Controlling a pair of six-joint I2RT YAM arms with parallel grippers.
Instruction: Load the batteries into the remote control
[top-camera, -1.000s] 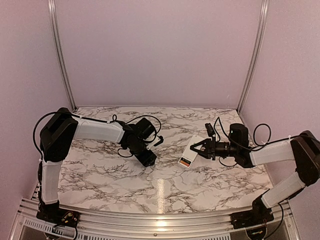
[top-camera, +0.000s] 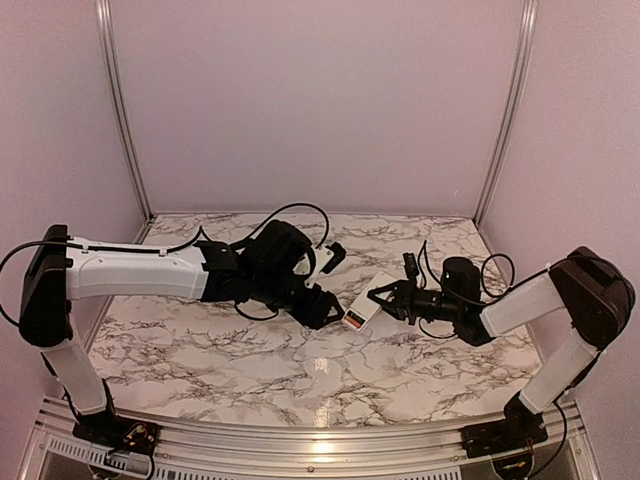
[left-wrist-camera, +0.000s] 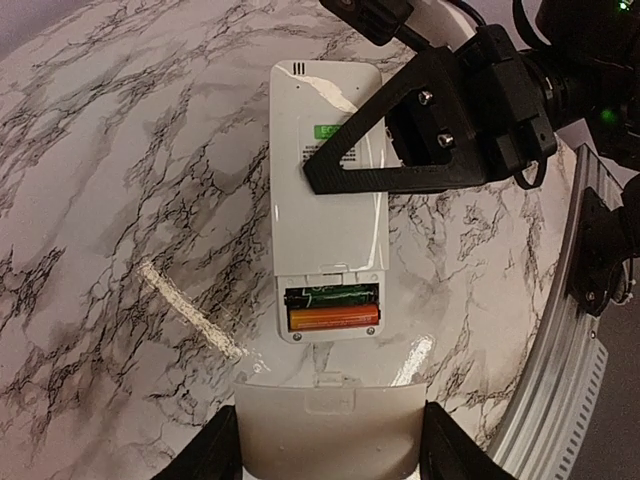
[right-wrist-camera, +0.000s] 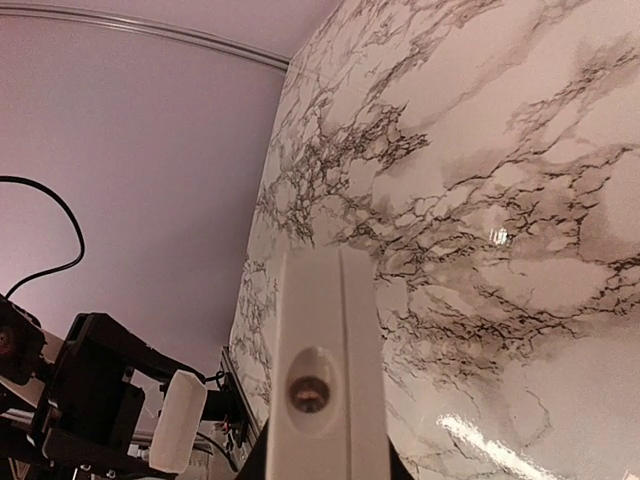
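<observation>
The white remote (left-wrist-camera: 330, 230) is held by my right gripper (top-camera: 380, 296), which is shut on it and crosses its upper half in the left wrist view. Its open compartment (top-camera: 354, 318) holds a green battery (left-wrist-camera: 330, 295) and an orange one (left-wrist-camera: 333, 317). My left gripper (top-camera: 328, 309) is shut on the white battery cover (left-wrist-camera: 328, 430), just left of and below the compartment as seen from above. In the right wrist view the remote's near end (right-wrist-camera: 320, 380) fills the lower middle, hiding most of the fingers.
The marble table (top-camera: 230, 370) is bare apart from the arms. Walls (top-camera: 310, 110) stand at the back and sides, with a metal rail along the front edge.
My left gripper has moved right, closer to the remote's compartment, with the cover in it. My right gripper and the remote have shifted slightly left.
</observation>
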